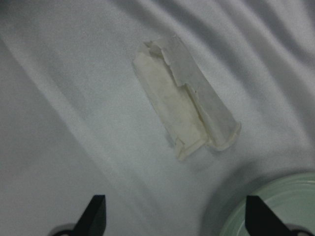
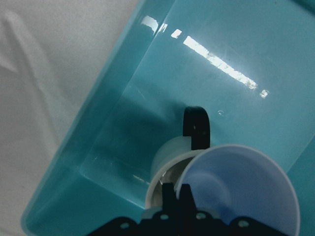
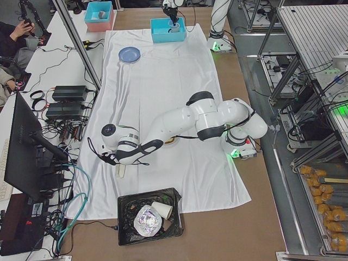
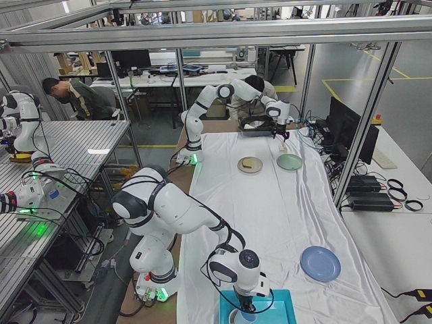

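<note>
A crumpled white paper wrapper (image 1: 184,98) lies on the white cloth below my left gripper, which is open, beside a green plate (image 1: 285,206). My right gripper is down at a blue bin (image 2: 123,113), its fingers shut on the rim of a light blue cup (image 2: 241,191). That cup sits over a white mug (image 2: 165,162) with a black handle.
A black bin (image 3: 130,223) with foil and a white cup stands at the near end. A blue plate (image 4: 320,263) and a beige plate with a yellow item (image 4: 250,165) lie on the cloth, whose middle is clear.
</note>
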